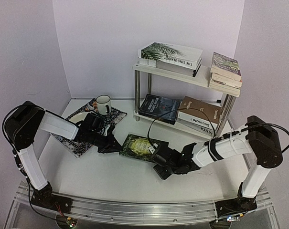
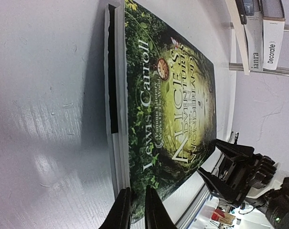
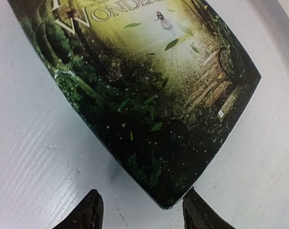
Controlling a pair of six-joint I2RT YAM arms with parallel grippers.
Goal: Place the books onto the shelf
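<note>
The green Alice in Wonderland book (image 1: 142, 145) lies flat on the white table, with its dark-and-white edge (image 2: 114, 95) showing in the left wrist view. My left gripper is at the book's left end; whether it grips it is unclear. My right gripper stands open near the book's right corner, the corner visible between its fingers. On the shelf's lower tier are a dark book (image 1: 158, 107) and brown Decorate books (image 1: 199, 112); more stacks (image 1: 170, 55) sit on top.
A patterned mat (image 1: 72, 143) with a white mug (image 1: 103, 105) lies at the left. The shelf's metal posts (image 1: 137, 90) stand behind the book. The front of the table is clear.
</note>
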